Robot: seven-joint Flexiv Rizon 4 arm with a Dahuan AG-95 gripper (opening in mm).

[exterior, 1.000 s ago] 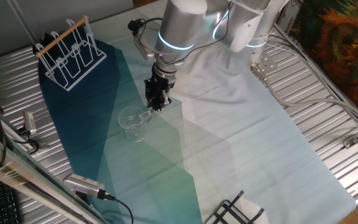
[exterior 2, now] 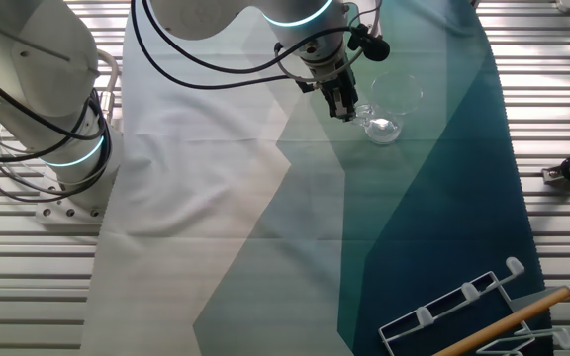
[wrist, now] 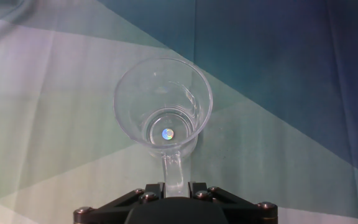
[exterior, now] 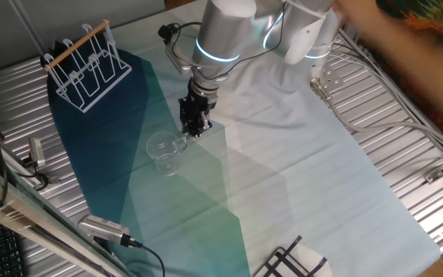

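A clear plastic or glass mug [wrist: 164, 102] is below and ahead of my gripper, its open rim facing up in the wrist view. Its handle [wrist: 174, 174] points back toward me and runs in between the two fingertips, filling the narrow gap. My gripper is shut on that handle. From the side, the mug [exterior: 165, 158] appears beside the gripper [exterior: 196, 129] over the green part of the cloth. Exterior view 2 has the mug [exterior 2: 384, 129] at the tip of the gripper [exterior 2: 341, 111]. Whether its base touches the cloth, I cannot tell.
A white wire rack with a wooden bar [exterior: 75, 46] stands on the dark blue cloth corner. A black wire rack [exterior: 291, 261] is at the front edge. Camera mounts [exterior: 102, 229] line the left side. The pale cloth [exterior: 306, 169] is largely clear.
Arm, gripper and mug look the same as before. A blurred person's arm has come in at the upper right, beyond the table.
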